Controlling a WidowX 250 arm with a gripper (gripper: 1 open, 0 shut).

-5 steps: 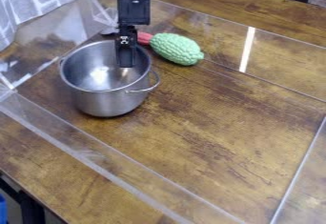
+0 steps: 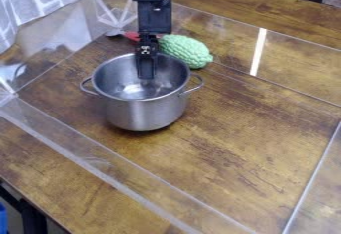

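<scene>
A steel pot with two side handles stands on the wooden table. The black gripper points down from above, its tips inside or at the back of the pot's opening; whether it is open or shut is unclear. Behind the pot to the right lies a green bumpy corn-like vegetable, and a red object is partly hidden behind the arm.
Clear plastic walls border the table on the left, back and right. The right and front parts of the table are free.
The pot has moved right and slightly toward the camera, with the gripper moving down along with it.
</scene>
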